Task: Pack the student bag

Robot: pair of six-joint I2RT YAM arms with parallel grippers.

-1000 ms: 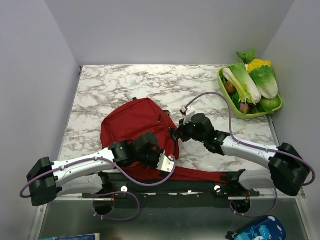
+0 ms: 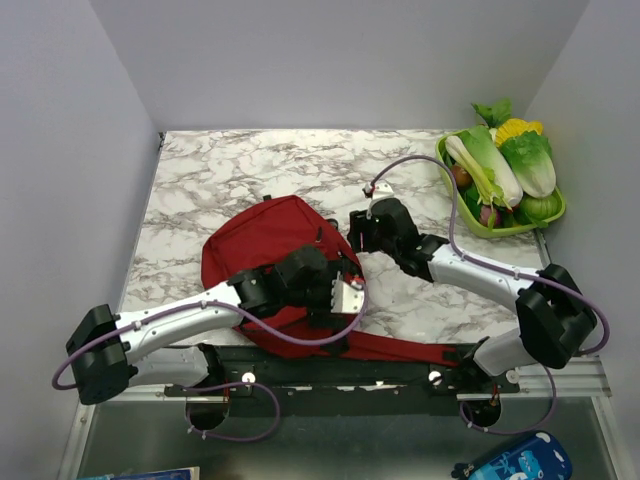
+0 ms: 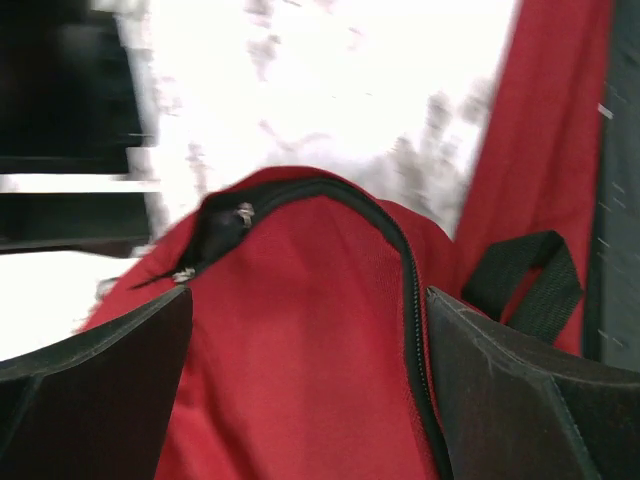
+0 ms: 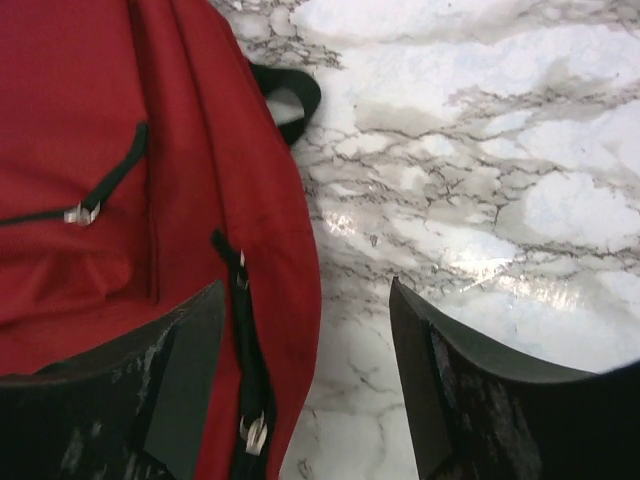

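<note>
The red student bag [image 2: 250, 225] lies flattened on the marble counter, with black zipper pulls and straps. My left gripper [image 2: 335, 290] is over the bag's lower right part; in the left wrist view its open fingers [image 3: 90, 400] are close to the fabric and a zipped edge [image 3: 320, 186]. My right gripper [image 2: 357, 232] hovers just right of the bag's upper right side. In the right wrist view its fingers [image 4: 460, 400] stand apart above the bag's edge, a black strap loop [image 4: 300, 80] and a zipper pull [image 4: 250, 380], holding nothing visible.
A green basket [image 2: 495, 228] of vegetables sits at the back right. The counter [image 2: 260, 160] is clear behind the bag. A blue printed object [image 2: 515, 460] lies below the counter's front, bottom right. Grey walls enclose both sides and back.
My right gripper has moved up and back along the bag's side, away from the lower zipper pull. My left gripper has shifted slightly up and right over the bag.
</note>
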